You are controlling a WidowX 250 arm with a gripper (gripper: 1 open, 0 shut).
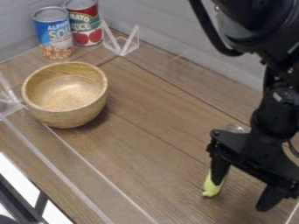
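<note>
My black gripper (243,184) is low over the right part of the table, its two fingers spread open. Beside and partly behind its left finger lies a slim pale yellow-green object (211,187), largely hidden by the gripper. A small grey object (233,128) shows behind the gripper body, mostly covered.
A wooden bowl (65,105) sits at the left. An Alpha soup can (54,35) and a red can (86,24) stand at the back left, near a clear plastic stand (121,44). The middle of the wooden table (135,131) is clear. The table edge shows at lower left.
</note>
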